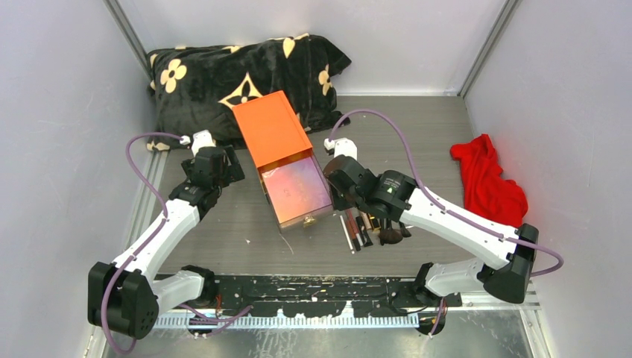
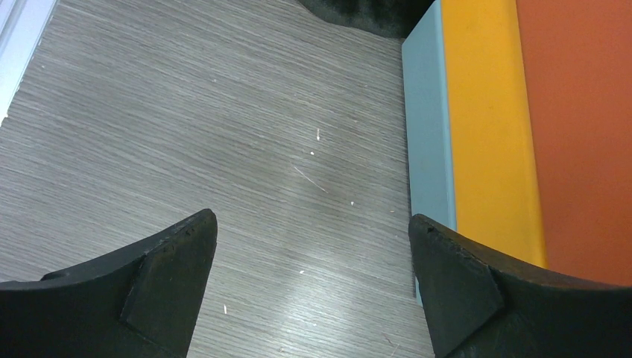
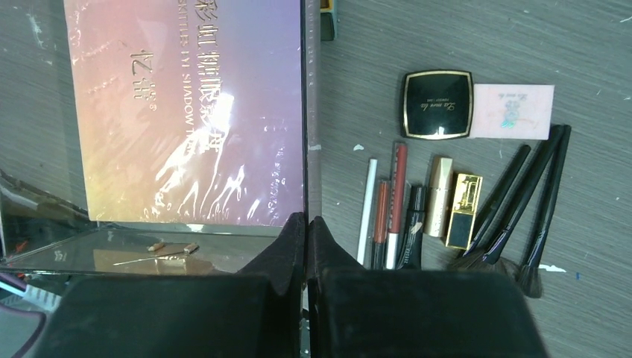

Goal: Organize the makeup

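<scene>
An orange organizer (image 1: pixel 269 127) stands at the centre, its clear drawer (image 1: pixel 320 215) pulled out toward the front, a pastel eyeshadow palette (image 3: pixel 186 127) inside. My right gripper is shut on the drawer's right wall. Right of it lie a black compact (image 3: pixel 437 104), a pink box (image 3: pixel 513 112), several pencils and tubes (image 3: pixel 396 201), a gold lipstick (image 3: pixel 463 209) and several brushes (image 3: pixel 548 209). My left gripper stands open beside the organizer's left side, nothing between its fingers.
A black patterned pillow (image 1: pixel 205 89) lies along the back. A red cloth (image 1: pixel 488 186) is at the far right. Bare table shows left of the organizer and at the back right.
</scene>
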